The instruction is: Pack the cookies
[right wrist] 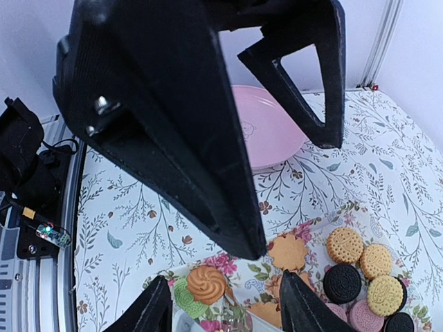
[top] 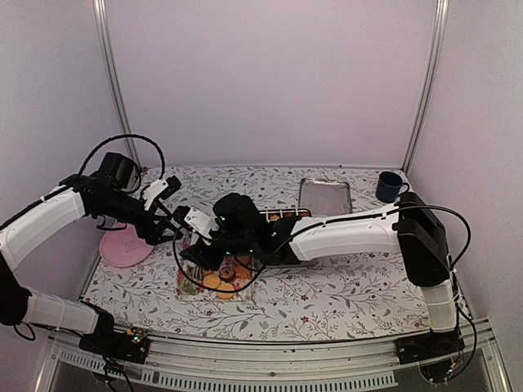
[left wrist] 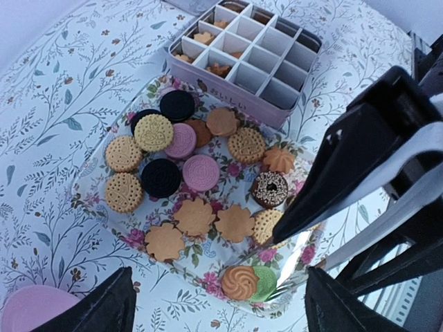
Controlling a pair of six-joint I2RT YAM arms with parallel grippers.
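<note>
Cookies of several kinds lie on a floral sheet. In the left wrist view, a swirl cookie rests against a green cookie near the sheet's front edge. My right gripper is low over this pair, its fingers apart. Its thin pale tips appear on either side of the pair; contact cannot be made out. My left gripper is open and higher up, nothing between its fingers. The compartment box behind the sheet has some cookies in its left cells; in the top view my right arm partly covers it.
Both grippers are close together, the left one looming large in the right wrist view. A pink plate sits at the left, a metal tray at the back and a dark mug at the back right. The front right is clear.
</note>
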